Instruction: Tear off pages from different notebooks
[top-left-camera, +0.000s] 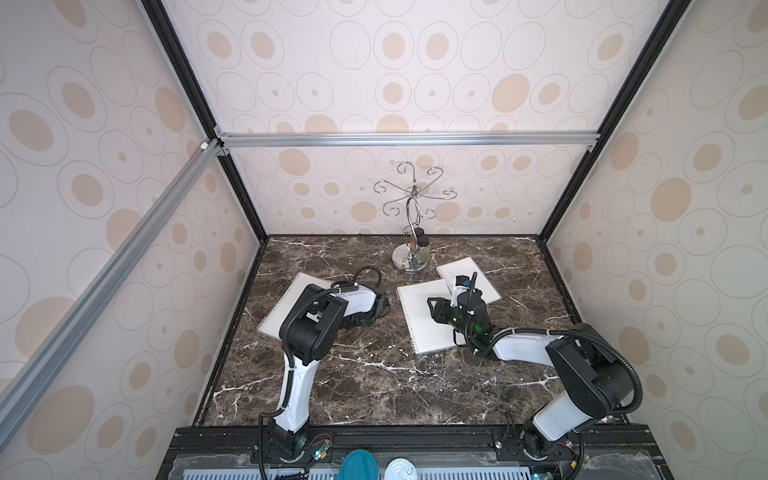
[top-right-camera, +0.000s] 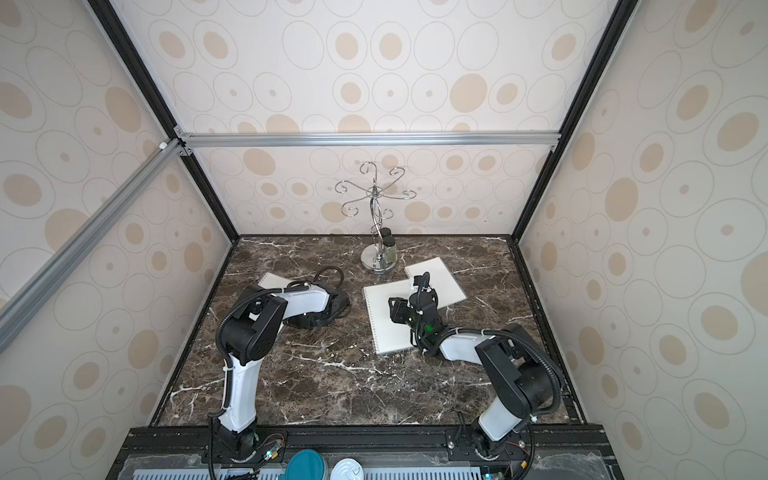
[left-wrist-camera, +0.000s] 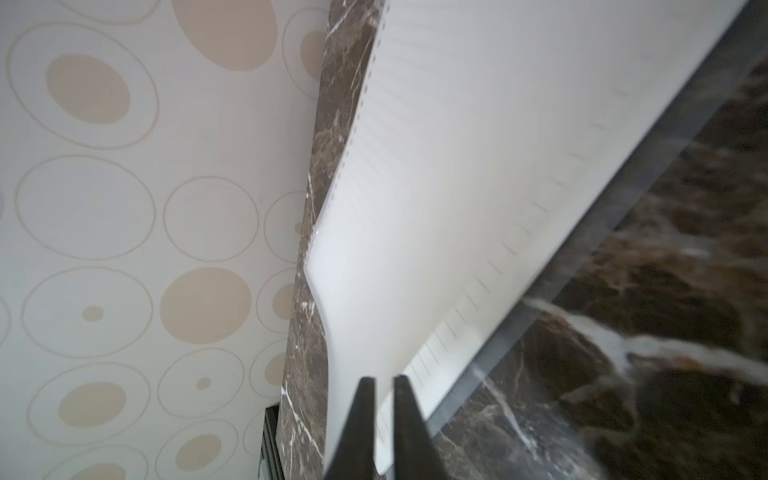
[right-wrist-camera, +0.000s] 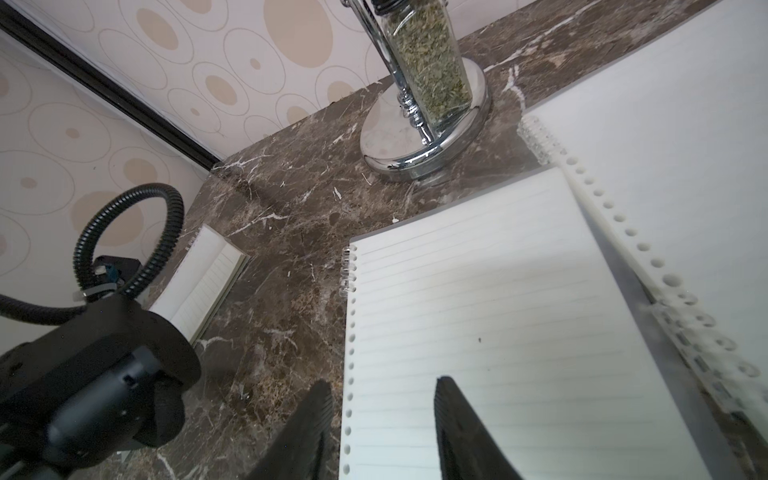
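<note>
Three white spiral notebooks lie on the dark marble table: one at left (top-left-camera: 281, 310), one in the middle (top-left-camera: 417, 312), and one at the back right (top-left-camera: 472, 270). In the left wrist view, the left notebook's lined page (left-wrist-camera: 480, 176) has punched holes along one side and curves near its lower corner. My left gripper is at that corner, its blurred fingers slightly apart; contact with the paper is unclear. My right gripper stands open over the hole-edged side of the middle notebook (right-wrist-camera: 496, 320), with no page visibly held. Beside it is the back right notebook (right-wrist-camera: 696, 160).
A chrome rack (top-left-camera: 409, 257) with a herb jar (right-wrist-camera: 432, 64) stands behind the middle notebook. The left arm (right-wrist-camera: 88, 384) shows at the left of the right wrist view. Bare marble (top-left-camera: 384, 392) fills the front of the table.
</note>
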